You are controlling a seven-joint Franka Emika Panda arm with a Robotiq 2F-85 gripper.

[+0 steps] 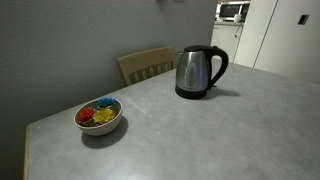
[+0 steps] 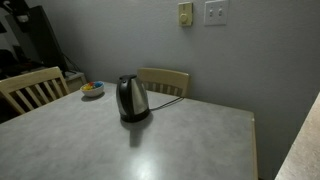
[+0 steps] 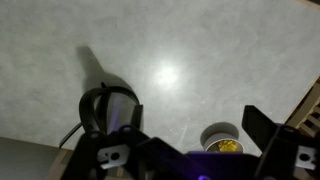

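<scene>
A silver and black kettle [image 1: 195,73] stands upright on the grey table, its black handle turned to the right in exterior view 1. To its left, a white bowl [image 1: 99,117] holds red, yellow and blue items. From above, the wrist view has the kettle [image 3: 106,110] at lower left and the bowl [image 3: 217,136] at lower right, partly covered by the gripper. My gripper is open, its two dark fingers wide apart with nothing held between them. Exterior view 2 includes the gripper at its top left edge.
Wooden chairs stand at the table's edges, one chair [image 2: 163,80] behind the kettle and another chair [image 2: 34,90] at the left. A cord [image 2: 168,103] runs from the kettle toward the wall. Much of the tabletop [image 2: 190,145] is bare.
</scene>
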